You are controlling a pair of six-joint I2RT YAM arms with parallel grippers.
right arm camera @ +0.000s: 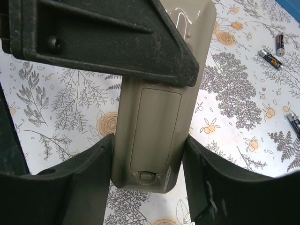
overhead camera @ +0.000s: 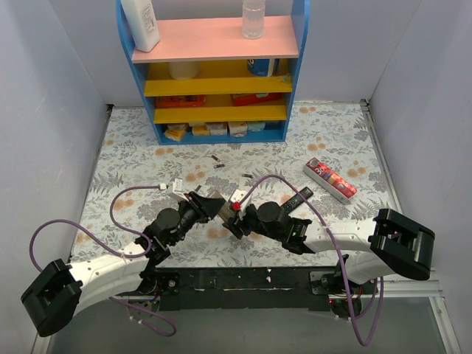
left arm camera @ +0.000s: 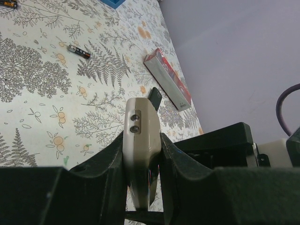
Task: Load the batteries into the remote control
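A grey-brown remote control (overhead camera: 223, 212) is held above the table between both arms. In the left wrist view, my left gripper is shut on the remote, whose near end (left arm camera: 135, 123) shows two small round dark spots. My right gripper is shut on the remote's other end, one finger (right arm camera: 86, 180) on each side. The remote's back faces the right wrist camera, with its battery cover (right arm camera: 156, 131) in place and the latch at the lower end. Loose batteries lie on the table: one (right arm camera: 280, 45), another (right arm camera: 270, 60) beside it, and a third (right arm camera: 294, 124) apart.
A black remote-like object (overhead camera: 297, 199) lies to the right, behind the right arm. Beyond it rests a red and white box (overhead camera: 330, 180). The blue shelf unit (overhead camera: 212, 137) with filled shelves stands at the back. Free patterned table lies in between.
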